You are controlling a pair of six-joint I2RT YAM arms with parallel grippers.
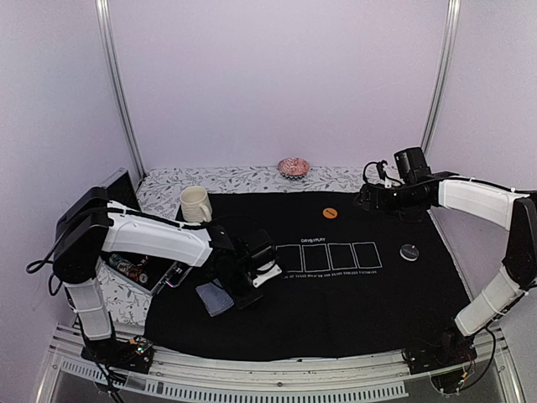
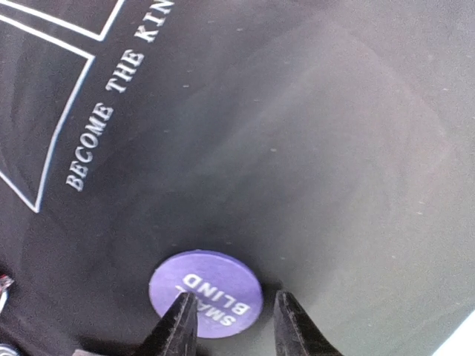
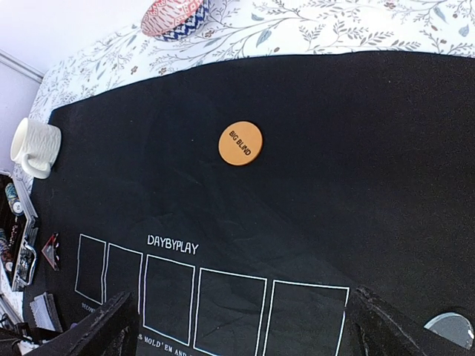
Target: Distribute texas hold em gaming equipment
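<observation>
A purple "SMALL BLIND" disc (image 2: 204, 276) shows at the bottom of the left wrist view. My left gripper has its fingers part way together there. One fingertip overlaps the disc's left part and the other stands by its right edge; whether they grip it cannot be made out. In the top view the left arm hides this disc. Far back on the mat lies the orange "BIG BLIND" disc (image 3: 240, 143). A round pale-rimmed disc (image 1: 409, 252) rests at the right. My right gripper hangs open over the mat, empty.
A purple card stack (image 1: 215, 298) lies beneath the left forearm. An open case (image 1: 134, 269) with gear stands at the left, and a white mug (image 1: 195, 204) behind it. The patterned bowl (image 1: 294, 168) is at the back. Bare black mat (image 1: 352, 315) spreads across the front right.
</observation>
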